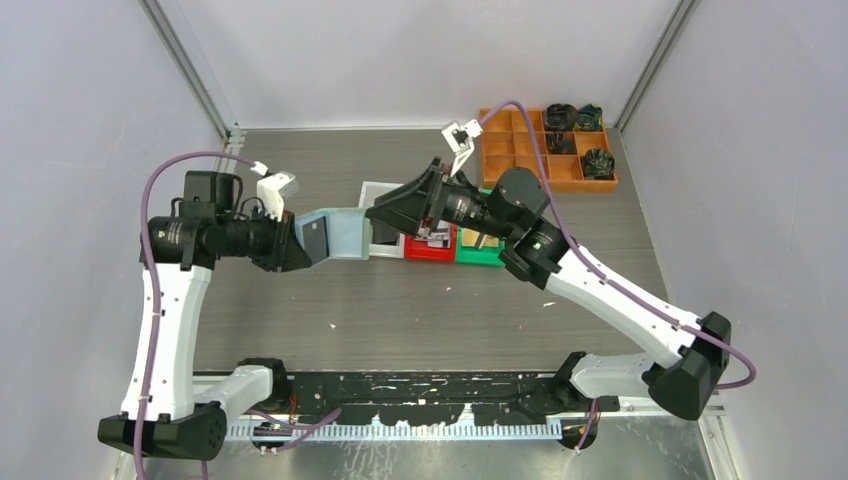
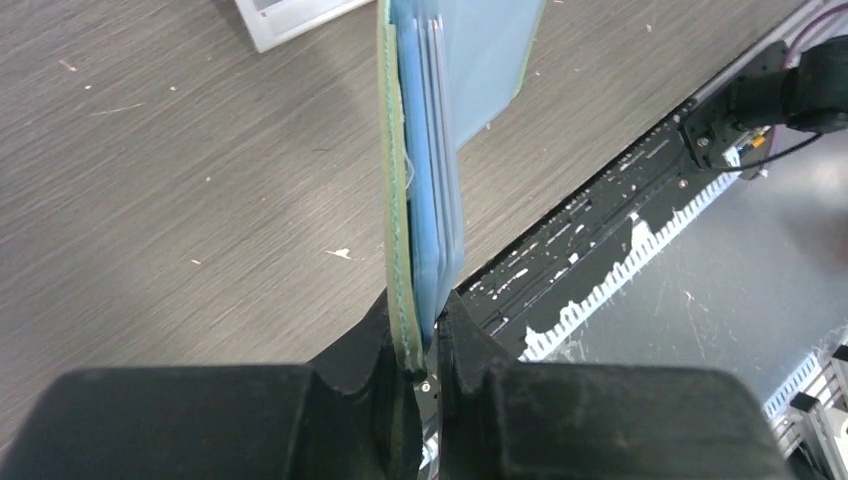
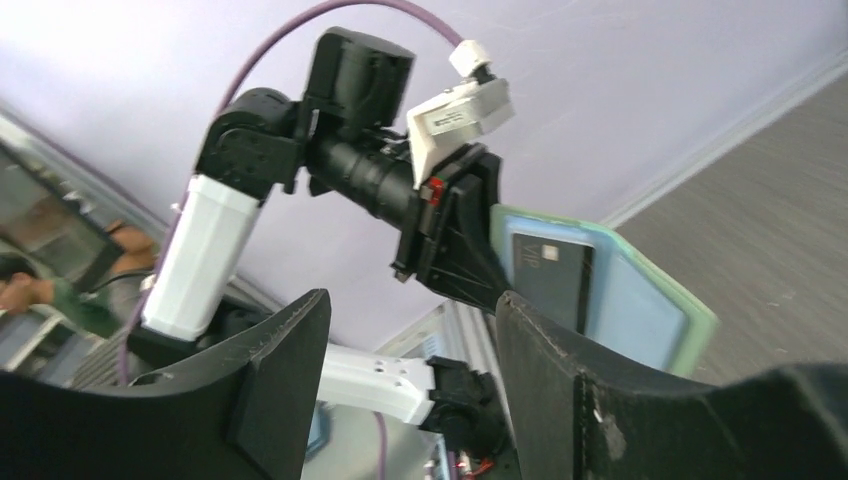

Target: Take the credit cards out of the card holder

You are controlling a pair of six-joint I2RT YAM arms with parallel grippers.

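Observation:
The light blue card holder (image 1: 347,234) is spread open, raised above the table. My left gripper is shut on its left side; several thin layers stand upright between the fingers in the left wrist view. A dark card (image 3: 552,278) shows on the holder's inner face, and I cannot tell how deep it sits in its pocket. My right gripper is open, its fingers apart with nothing between them. In the top view its fingertips are close to the holder's right edge; whether they touch is unclear.
White (image 1: 383,188), red (image 1: 430,253) and green (image 1: 480,256) trays stand side by side beneath the right gripper. Something dark lies in the white one. An orange compartment box (image 1: 507,187) with dark bundles sits at the back right. The front table is clear.

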